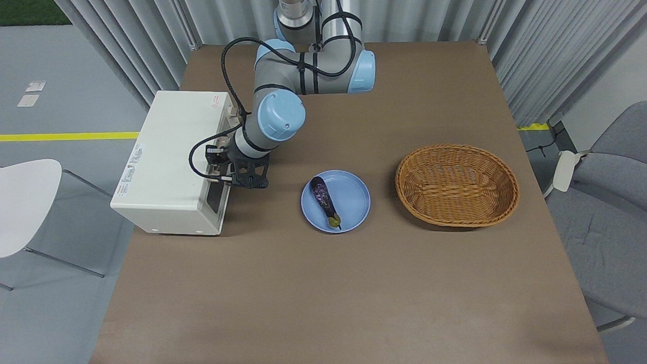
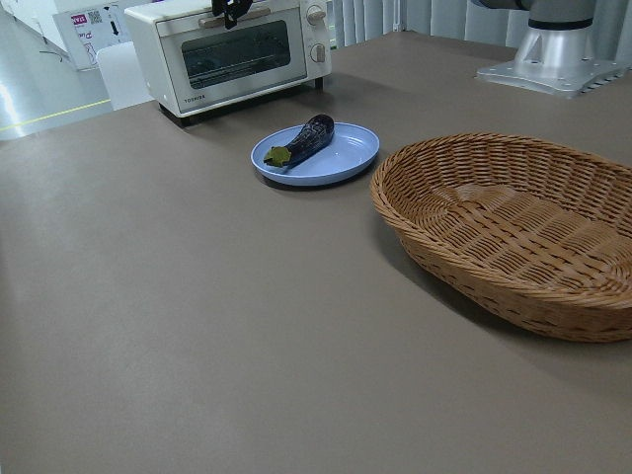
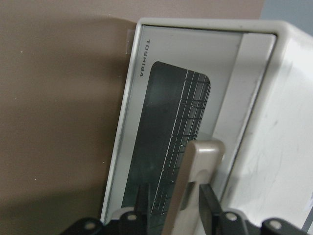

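Observation:
A white Toshiba toaster oven [image 1: 164,148] stands at the table's left, its glass door [image 2: 235,61] closed. In the wrist view my gripper is at the door's handle [image 3: 200,161], with one finger on each side of it; the gap looks open, and whether the fingers touch the handle is unclear. In the front view my gripper hangs at the oven's right side, plainly visible below the arm's wrist. A dark eggplant [image 1: 322,197] lies on a blue plate [image 1: 353,206] right of the oven.
An empty wicker basket [image 1: 456,185] sits on the right side of the table [image 1: 352,291]. The front of the table is bare. Chairs stand beyond both sides.

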